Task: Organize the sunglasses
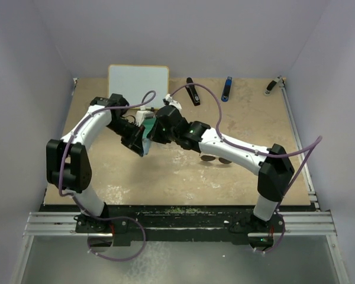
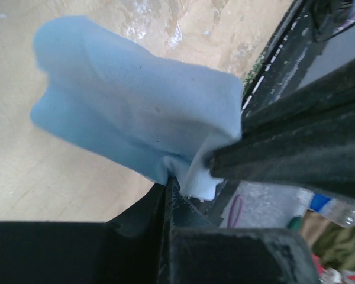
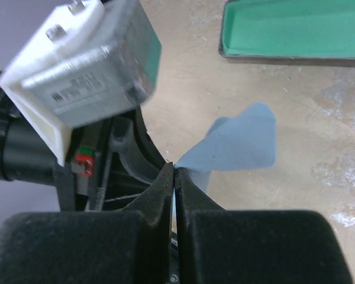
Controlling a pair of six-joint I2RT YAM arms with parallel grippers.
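Observation:
A thin light-blue cloth hangs folded between my two grippers, above the left half of the table. My left gripper is shut on one edge of it. Close beside, my right gripper is also shut, and the cloth gathers at its fingertips. Dark sunglasses lie on the table, partly covered by my right forearm in the top view. Behind the grippers sits a green tray, whose visible floor is empty.
A white board lies at the back left. A black case-like object, a blue one and a small dark-and-white item lie along the back. The table's right side is largely clear.

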